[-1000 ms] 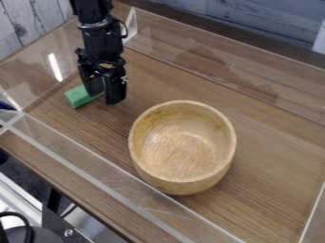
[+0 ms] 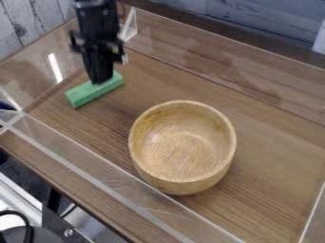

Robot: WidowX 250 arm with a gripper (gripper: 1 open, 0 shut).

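My gripper [image 2: 102, 66] is a dark, narrow shape at the upper left, its lower end just above a green rectangular block [image 2: 94, 91] lying on the brown wooden table. It looks shut, with nothing seen between its fingers. The block is in full view, angled from lower left to upper right.
A large round wooden bowl [image 2: 183, 142] stands at the centre right. The table [image 2: 267, 85] is bare to the right and behind it. Clear edging runs along the left and front.
My gripper has risen and is now just above the green block, which shows more uncovered.
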